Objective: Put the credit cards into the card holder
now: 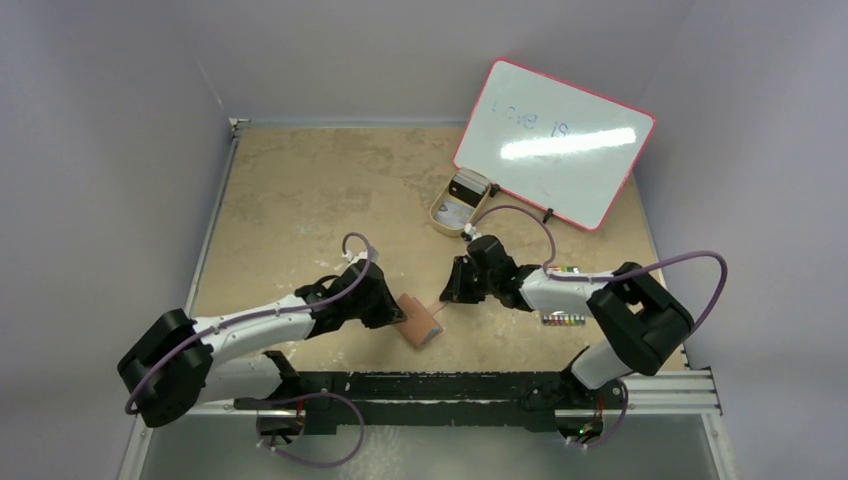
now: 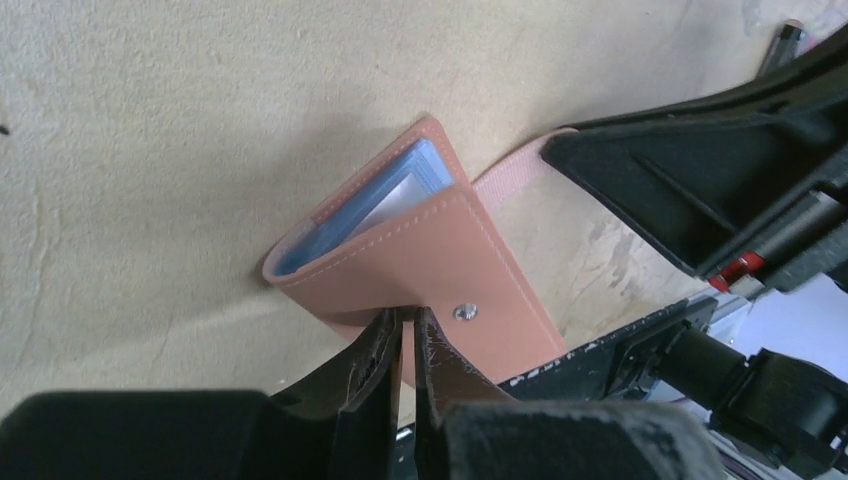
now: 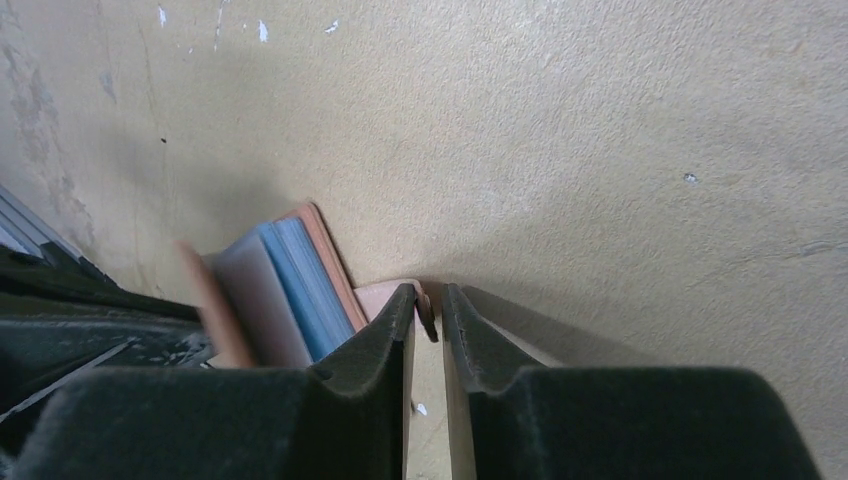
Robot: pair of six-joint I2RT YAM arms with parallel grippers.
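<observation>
The tan-pink card holder lies tilted on the table between my arms. Its blue inner sleeve and something whitish show between the covers. My right gripper is shut on the holder's pink strap, whose end reaches its fingertips in the right wrist view. At the holder's cover, which carries a snap button, is my left gripper. Its fingers stand close together, a thin pinkish line between them; whether they pinch the cover is unclear. Several cards sit in a small tan box.
A whiteboard with a pink frame occupies the back right, close behind the box. A colourful strip of small items lies partly under the right arm. Bare table extends across the back left.
</observation>
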